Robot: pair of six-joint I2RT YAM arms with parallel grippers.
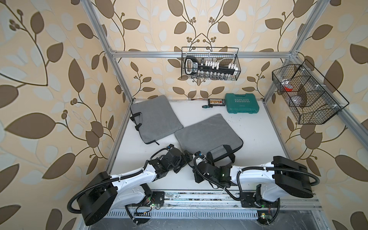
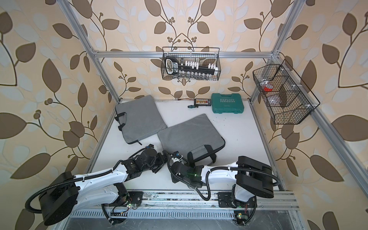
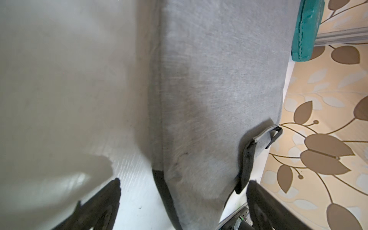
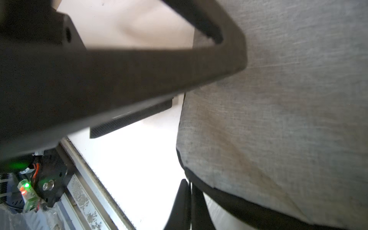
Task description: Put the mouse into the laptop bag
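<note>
Two grey laptop bags with black handles lie flat: one (image 1: 153, 117) at back left, the other (image 1: 207, 136) at centre front. My left gripper stands open at the centre bag's near left corner, the bag's side between and beyond its fingertips in the left wrist view. My right gripper is shut at the same bag's front edge, its tips under or against the dark rim; whether fabric is pinched cannot be seen. I cannot make out a mouse for certain.
A green case (image 1: 242, 102) and small tool set (image 1: 216, 102) sit at the back. Wire baskets (image 1: 210, 71) with assorted items hang on the back and right (image 1: 306, 99) walls. Free table shows at front left and right.
</note>
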